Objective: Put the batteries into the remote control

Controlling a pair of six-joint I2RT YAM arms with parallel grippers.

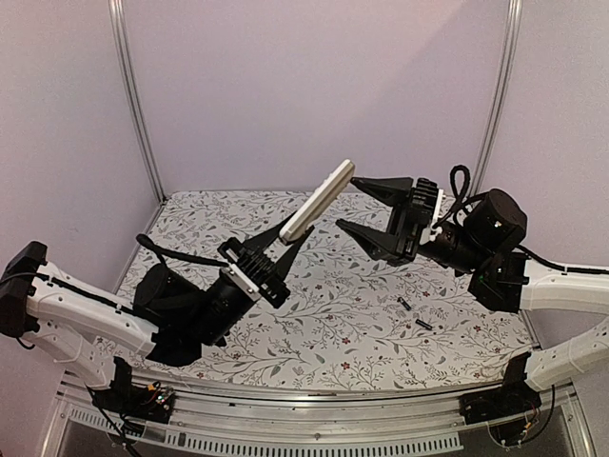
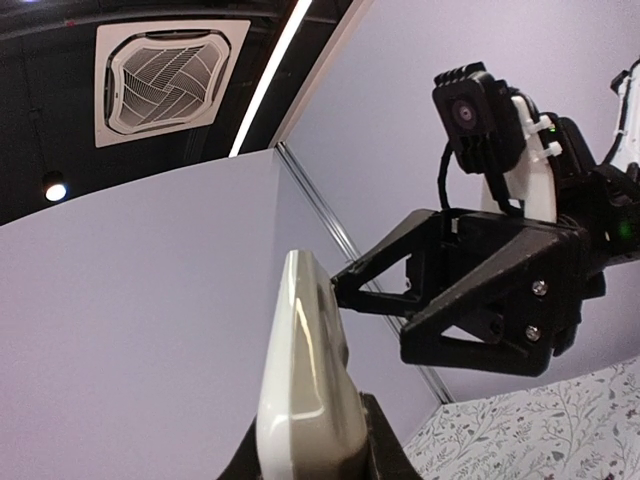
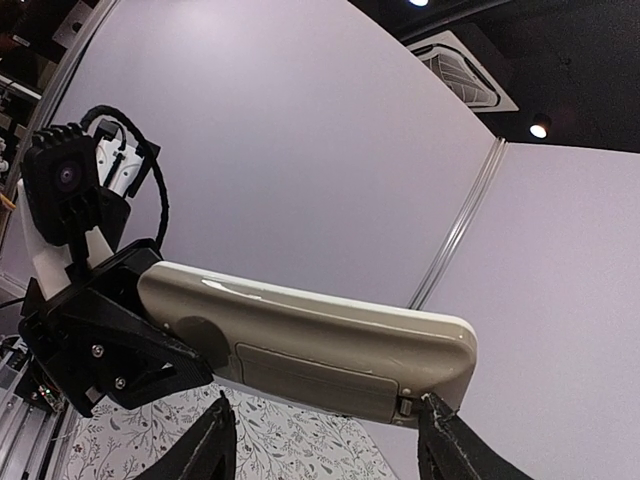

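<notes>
A white remote control point(image 1: 319, 202) is held up slantwise above the table, with my left gripper point(image 1: 297, 234) shut on its lower end. In the right wrist view its back faces the camera, and the battery cover point(image 3: 318, 382) looks fitted in place, a small latch at its right end. My right gripper stands part open with nothing gripped; one fingertip point(image 3: 430, 408) is at or very near that latch, though contact cannot be told. On the table at the right lie two small dark batteries point(image 1: 403, 304), apart from each other.
The patterned table point(image 1: 324, 343) is otherwise bare. A metal rail point(image 1: 314, 400) runs along its front edge, and pale walls point(image 1: 314, 95) enclose the back and sides. Both arms are raised, their grippers close together around the remote.
</notes>
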